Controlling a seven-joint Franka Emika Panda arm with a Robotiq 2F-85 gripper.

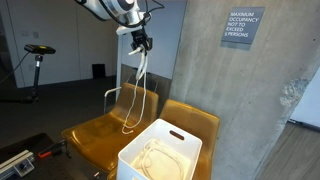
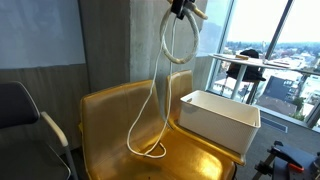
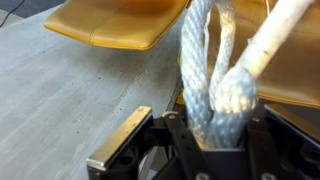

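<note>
A white rope [image 1: 141,85] hangs from my gripper [image 1: 141,46], high over the tan chairs. In the wrist view the rope [image 3: 222,95] is folded into loops between the fingers, and my gripper is shut on it. From the other side, a wide loop of rope [image 2: 164,42] droops beneath the gripper, and a long tail trails down until its end rests on a chair seat [image 2: 118,162]. A white box [image 1: 182,133] stands open at the top, to the right of the hanging rope. Inside it lies a pale coil [image 1: 160,158]; whether it joins the held rope I cannot tell.
Tan chairs [image 1: 196,119] stand behind and beside the box, backed by a concrete wall [image 1: 245,90]. A dark chair [image 2: 30,130] is at the left in exterior view 2. A white table [image 2: 250,62] stands by the window.
</note>
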